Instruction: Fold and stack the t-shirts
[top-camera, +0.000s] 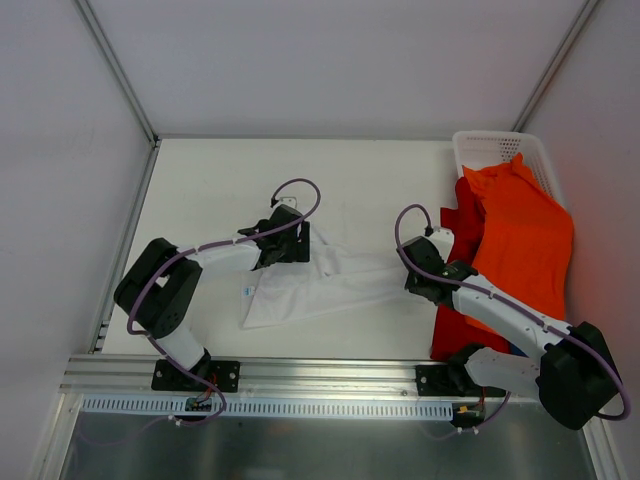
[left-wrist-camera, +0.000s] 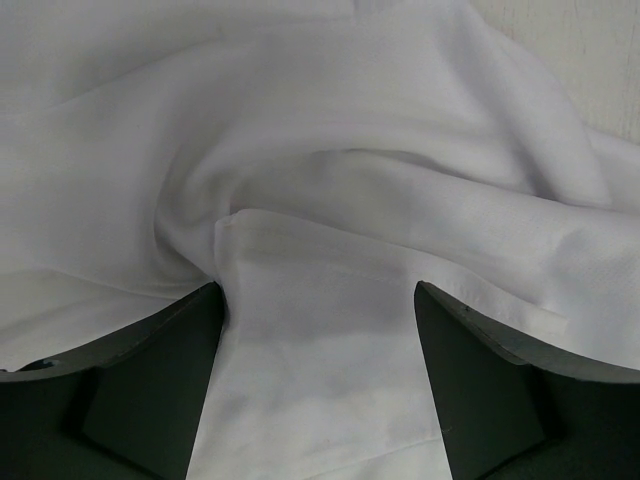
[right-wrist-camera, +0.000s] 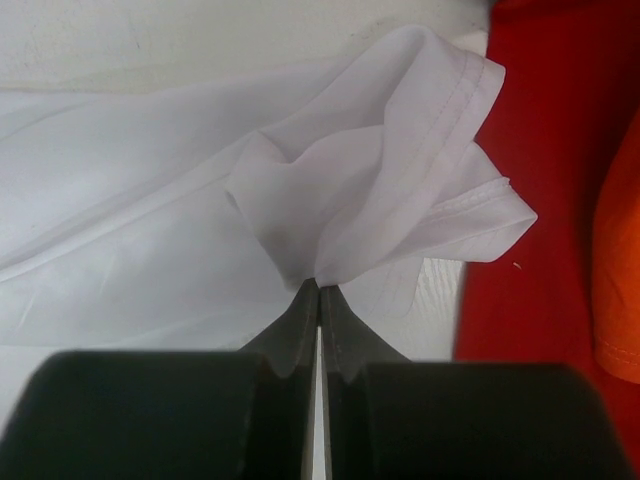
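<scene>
A white t-shirt (top-camera: 320, 295) lies rumpled across the middle of the table, its loose folds (left-wrist-camera: 350, 90) filling the left wrist view. My left gripper is part open over these folds, its fingertips low against the cloth around a hemmed flap. My right gripper is shut on a bunched end of the white t-shirt at its right, beside the red fabric.
At the right, red (top-camera: 450, 330) and orange (top-camera: 530, 260) shirts drape over and beside a white basket (top-camera: 480, 147). The back and left of the table (top-camera: 220, 175) are bare.
</scene>
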